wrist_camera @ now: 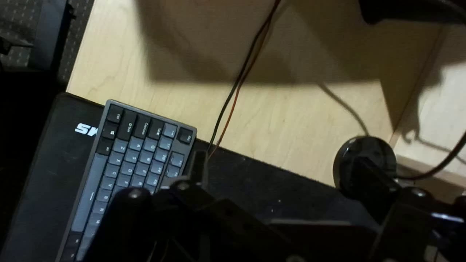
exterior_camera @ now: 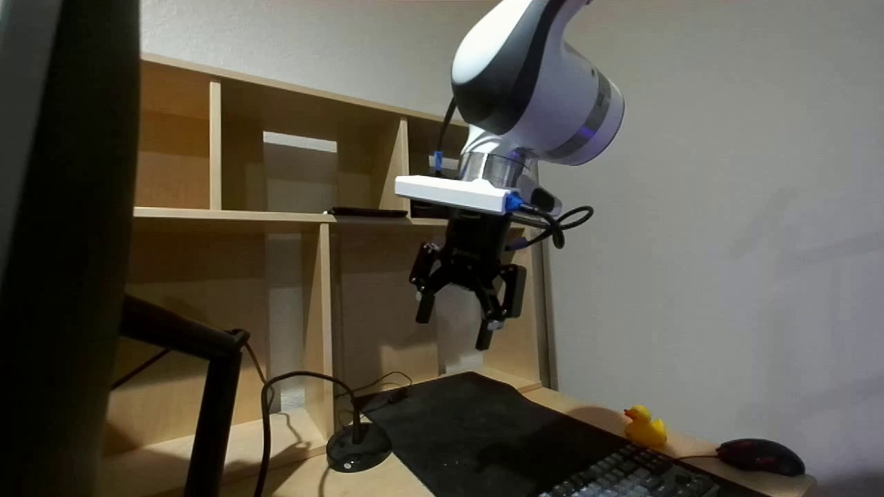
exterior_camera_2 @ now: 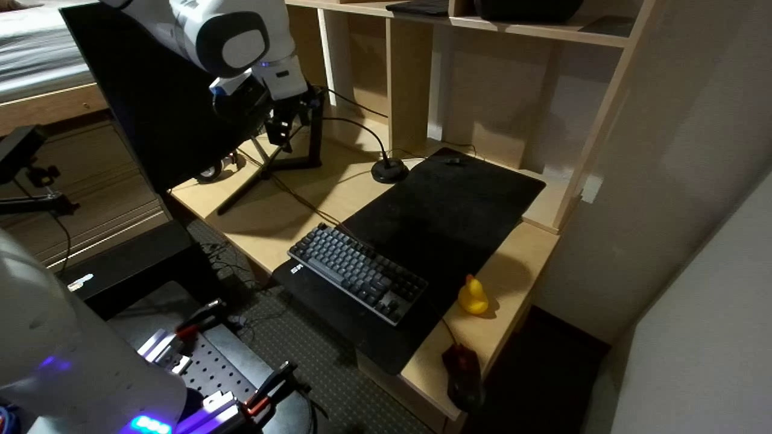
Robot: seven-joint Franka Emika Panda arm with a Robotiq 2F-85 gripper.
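In exterior view 1 my gripper point(exterior_camera: 455, 322) hangs high above the desk, its two black fingers spread wide and only air between them. Exterior view 2 shows the hand from behind, near the monitor, with its fingers hard to make out. A yellow rubber duck point(exterior_camera_2: 474, 298) stands on the bare wood strip beside the black desk mat point(exterior_camera_2: 449, 210), well away from the gripper. On the mat lies a grey and black keyboard point(exterior_camera_2: 358, 271); part of it shows at the left of the wrist view. One dark finger point(wrist_camera: 199, 168) overlaps the keyboard's edge in that view.
A dark mouse point(exterior_camera_2: 464, 380) lies at the desk's near right corner. The round black base point(exterior_camera_2: 389, 170) with a curved stem stands beyond the mat. The monitor point(exterior_camera_2: 155, 94) and the wooden shelf unit point(exterior_camera: 325, 331) border the desk. Much of the mat is clear.
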